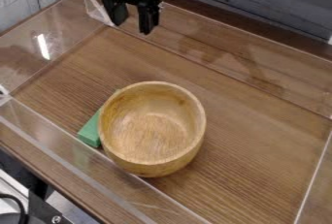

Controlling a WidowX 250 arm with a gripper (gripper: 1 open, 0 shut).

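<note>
A tan oval bowl (151, 126) sits in the lower middle of a wooden tray floor, with a green object (91, 129) partly under or beside its left rim. My black gripper (132, 15) is at the top left, high above and behind the bowl, apart from it. Its fingers are open, with a gap between them, and hold nothing.
The wooden floor (253, 92) is clear in the middle and on the right. Clear plastic walls edge it on the left and at the front, and a low wall runs along the back.
</note>
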